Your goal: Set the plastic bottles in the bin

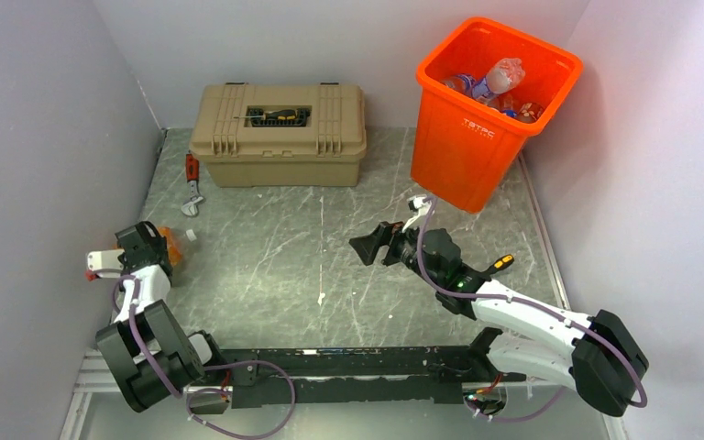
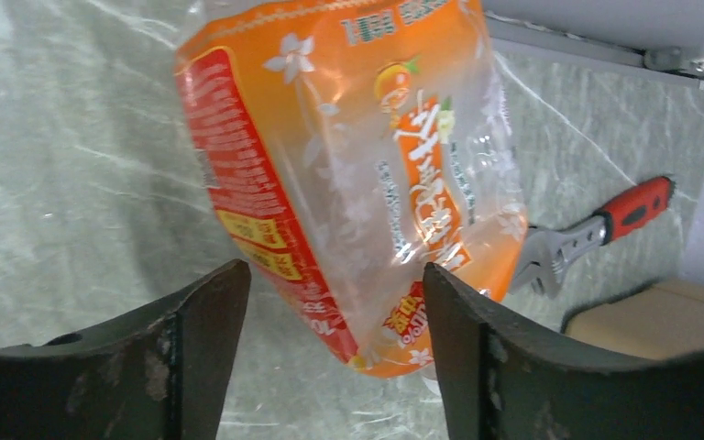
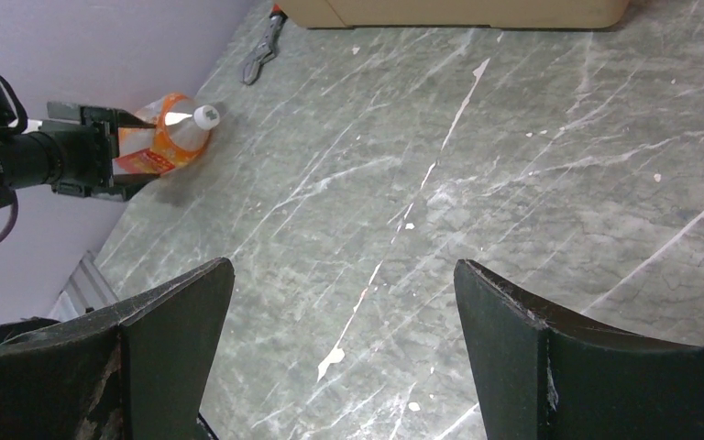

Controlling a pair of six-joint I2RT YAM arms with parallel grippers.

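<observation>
A plastic bottle with an orange label lies at the far left of the floor, its white cap (image 3: 206, 116) visible in the right wrist view. My left gripper is over it with fingers apart, the crumpled body between and beyond the fingertips; contact cannot be told. My right gripper is open over bare floor at centre right, nothing between its fingers. The orange bin (image 1: 463, 156) at the back right holds several plastic bottles (image 1: 500, 78).
A tan toolbox (image 1: 275, 160) stands at the back, with a screwdriver in its lid. A wrench (image 1: 192, 188) lies near the bottle; another black-and-yellow handled tool (image 1: 502, 263) lies right of my right arm. The middle is clear.
</observation>
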